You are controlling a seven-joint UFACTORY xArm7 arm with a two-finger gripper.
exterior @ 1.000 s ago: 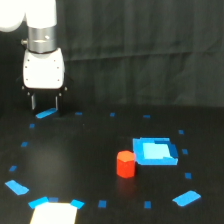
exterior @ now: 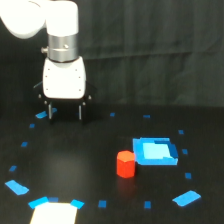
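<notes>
My white gripper (exterior: 64, 105) hangs at the upper left, its dark fingers pointing down above the black table, apart from the other objects. Whether it is open or shut is hard to tell. A red hexagonal block (exterior: 125, 164) stands right of centre. Behind it to the right lies a blue square tray (exterior: 170, 159) with a pale light-blue middle.
Small blue tape marks and strips (exterior: 185, 198) are scattered over the black table (exterior: 90, 170). A pale object (exterior: 54, 214) is cut off at the bottom left edge. The middle left is clear.
The arm and gripper have moved right and slightly down. The block and tray are unchanged.
</notes>
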